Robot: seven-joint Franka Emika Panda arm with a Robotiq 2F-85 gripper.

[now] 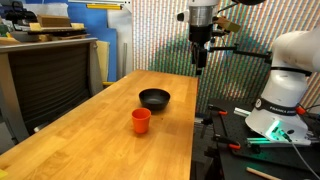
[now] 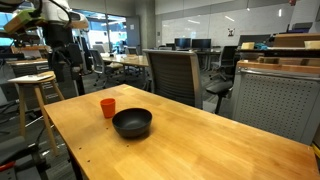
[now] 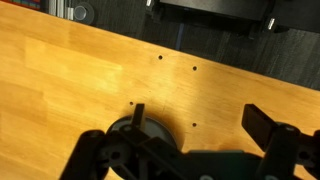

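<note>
A black bowl (image 1: 155, 98) rests on the wooden table (image 1: 95, 120), and a red cup (image 1: 141, 121) stands upright close to it. Both also show in the second exterior view, the bowl (image 2: 132, 123) nearer that camera than the cup (image 2: 108, 107). My gripper (image 1: 197, 70) hangs above the table's edge, pointing down, apart from both objects. In the wrist view the fingers (image 3: 136, 122) are spread wide with tabletop and part of the dark bowl showing between them. Part of the dark bowl (image 3: 152, 128) appears behind the left finger; the cup cannot be made out there.
Office chairs (image 2: 176, 80) stand beyond the table's far side, and a wooden stool (image 2: 38, 95) is near the arm. Much of the tabletop (image 2: 215, 135) is bare. A dark floor or base area (image 3: 225, 45) borders the table edge in the wrist view.
</note>
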